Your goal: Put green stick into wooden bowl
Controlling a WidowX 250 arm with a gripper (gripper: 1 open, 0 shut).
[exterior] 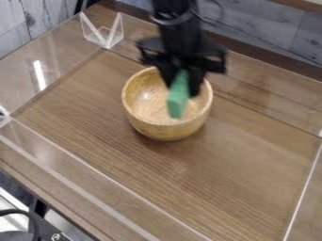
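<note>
The wooden bowl (150, 115) stands upright on the table, just above the middle of the view. Over it hangs the green stick (179, 93), steeply tilted, its lower end in front of the bowl's interior. My black gripper (179, 66) is shut on the stick's upper part and covers that end. The gripper also hides part of the bowl's far rim. I cannot tell whether the stick's lower tip touches the bowl.
A clear, wire-like object (102, 30) stands at the back left, and another lies at the left edge. Black cables (28, 222) fill the lower left corner. The brown table (189, 188) is bare in front and to the right.
</note>
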